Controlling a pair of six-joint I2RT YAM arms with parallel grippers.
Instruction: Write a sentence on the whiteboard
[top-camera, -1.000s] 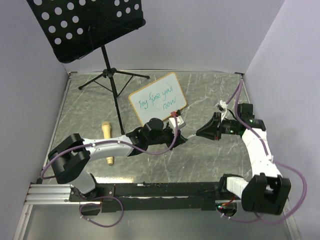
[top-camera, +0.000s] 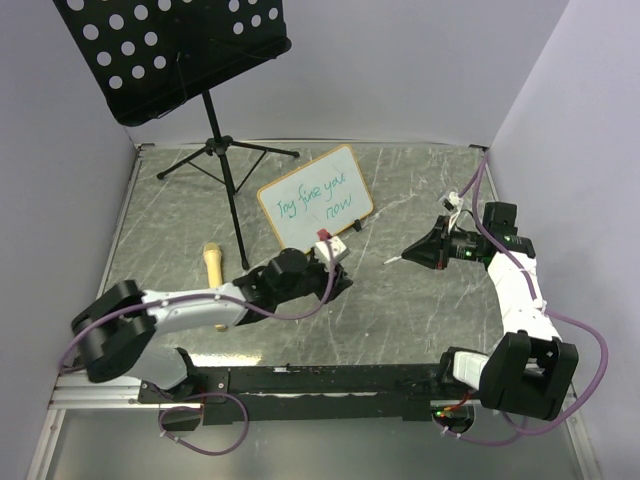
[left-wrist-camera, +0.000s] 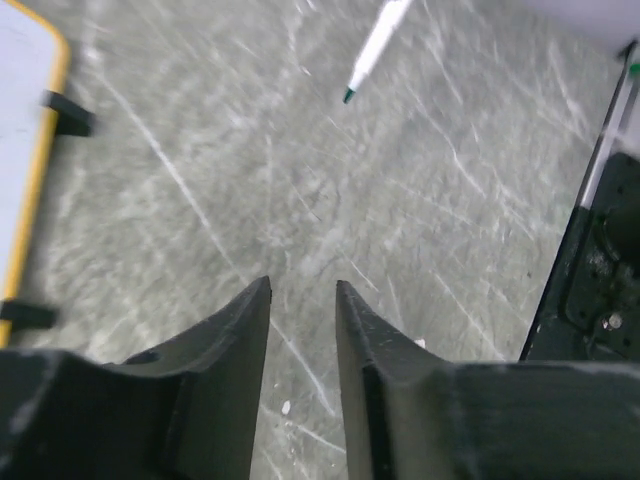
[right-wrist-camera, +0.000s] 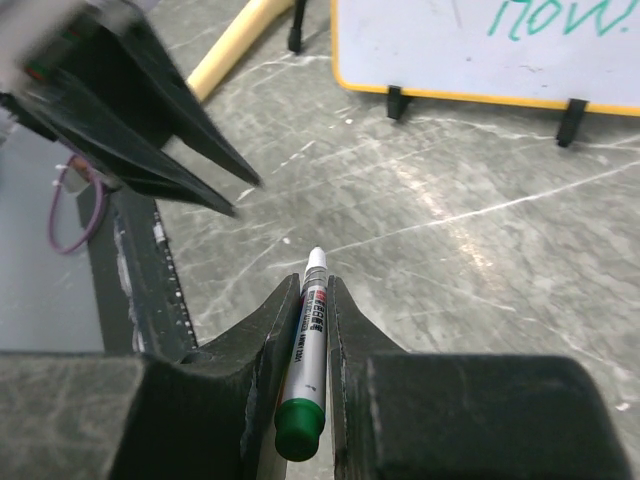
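Note:
The whiteboard (top-camera: 315, 195) lies tilted on the floor, bearing green handwriting that looks like "Toy fine you now". My right gripper is shut on a white marker (right-wrist-camera: 311, 335) with a green rear end. The marker points left toward the other arm, and its bare green nib (left-wrist-camera: 348, 96) shows in the left wrist view. My left gripper stands open, a gap between its fingers and nothing in it. In the top view, the left gripper (top-camera: 347, 281) is below the board's lower right corner, apart from the marker.
A black music stand (top-camera: 228, 170) rises left of the board, one leg close to its edge. A yellowish cylinder (top-camera: 213, 268) lies behind the left arm. Small black clips (right-wrist-camera: 572, 122) sit along the board's lower edge. The floor between the grippers is clear.
The left gripper has drawn back to the left, away from the marker's tip, where it was before. The right gripper has shifted slightly right with the marker. The board's writing looks the same.

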